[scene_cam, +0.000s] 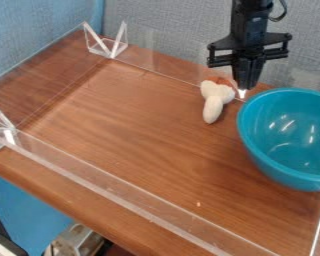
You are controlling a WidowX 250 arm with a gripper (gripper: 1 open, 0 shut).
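Observation:
My black gripper (247,76) hangs at the top right, just above the back of the wooden table, its fingers shut with nothing visible between them. Just below and left of it lies a small pale plush toy (215,100) with an orange-red part at its top. A large teal bowl (283,160) fills the right side, a little below the gripper.
Clear acrylic rails with clear corner brackets (107,40) edge the wooden table (123,140). The middle and left of the tabletop are bare. Below the front-left edge are a blue floor (29,215) and some metal hardware.

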